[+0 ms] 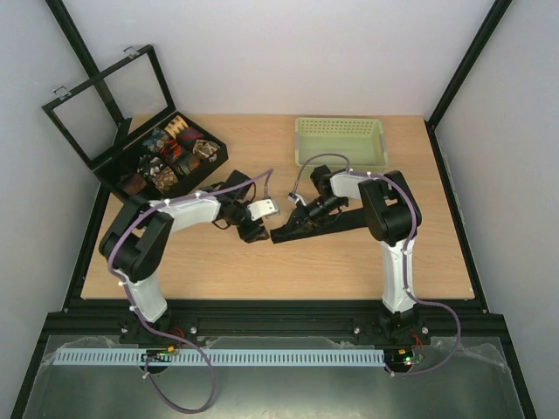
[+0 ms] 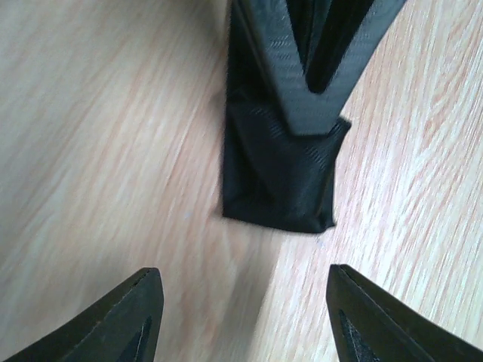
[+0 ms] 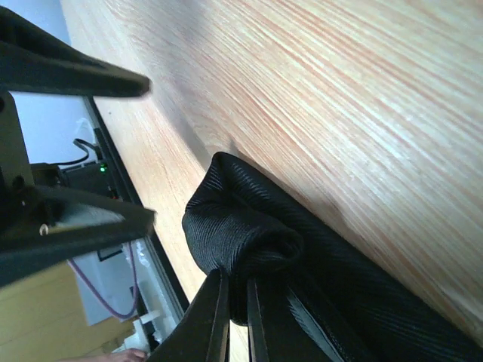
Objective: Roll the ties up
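A black tie (image 1: 345, 220) lies lengthwise across the middle of the table, its left end folded over. My right gripper (image 1: 293, 223) is down on that end; in the right wrist view its fingertips (image 3: 219, 317) are shut on the folded fabric (image 3: 241, 241). My left gripper stands open just left of the tie's end (image 2: 279, 181), in the left wrist view with bare wood between its fingers. The right gripper's body overhangs that end at the top of the left wrist view.
A black box (image 1: 113, 175) of rolled ties, lid raised, stands at the back left. A green basket (image 1: 341, 164) sits at the back right. The front of the table is clear.
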